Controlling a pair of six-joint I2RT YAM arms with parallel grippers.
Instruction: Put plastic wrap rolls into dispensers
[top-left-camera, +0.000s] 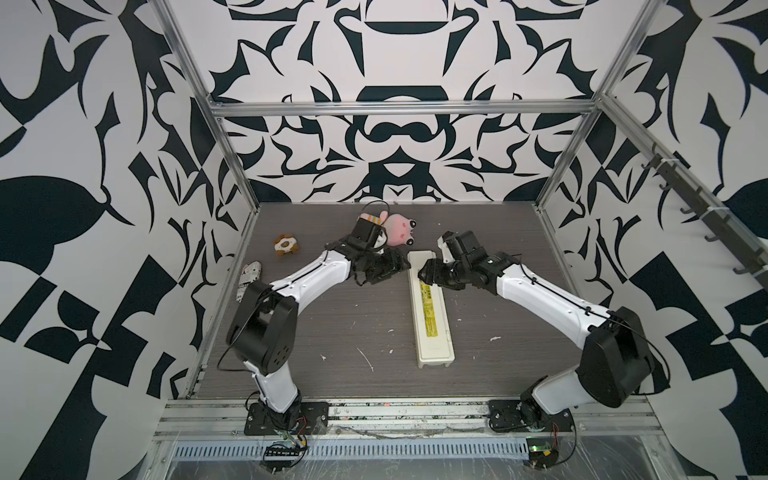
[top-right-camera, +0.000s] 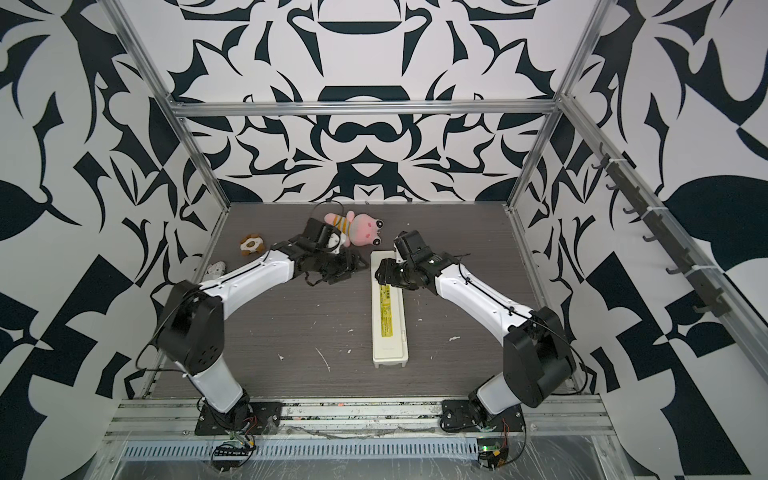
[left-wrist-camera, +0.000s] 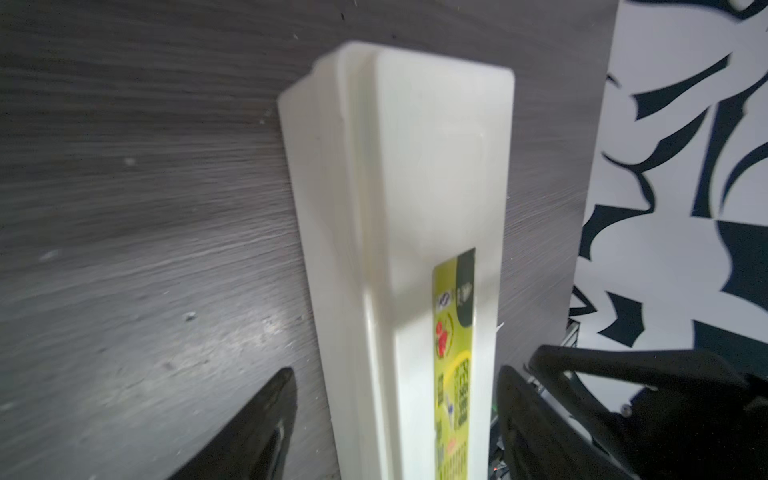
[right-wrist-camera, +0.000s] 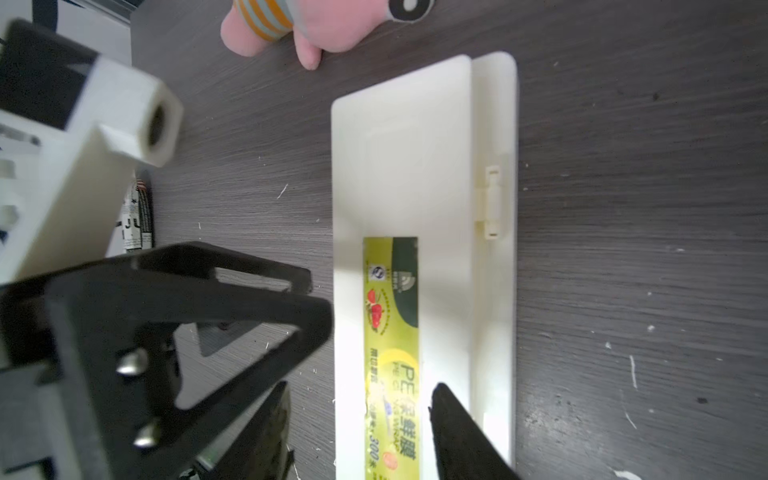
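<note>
A long white dispenser box (top-left-camera: 434, 346) (top-right-camera: 390, 348) (left-wrist-camera: 416, 160) (right-wrist-camera: 400, 176) lies lengthwise on the table, with a yellow-green plastic wrap label (right-wrist-camera: 391, 352) on its top and a hinge tab along one side. My left gripper (top-left-camera: 400, 265) (top-right-camera: 352, 264) is part open above the box's left side near the back end, nothing visibly between its fingers. My right gripper (top-left-camera: 432, 272) (top-right-camera: 388, 272) hangs over the box near the same end, part open, fingers either side of the label in its wrist view, apparently empty. No loose roll shows.
A pink plush toy (top-left-camera: 398, 229) lies behind the box, with a brown ring toy (top-left-camera: 285, 244) at the back left and a patterned item (top-left-camera: 248, 276) by the left edge. The table is clear either side of the box; patterned walls enclose it.
</note>
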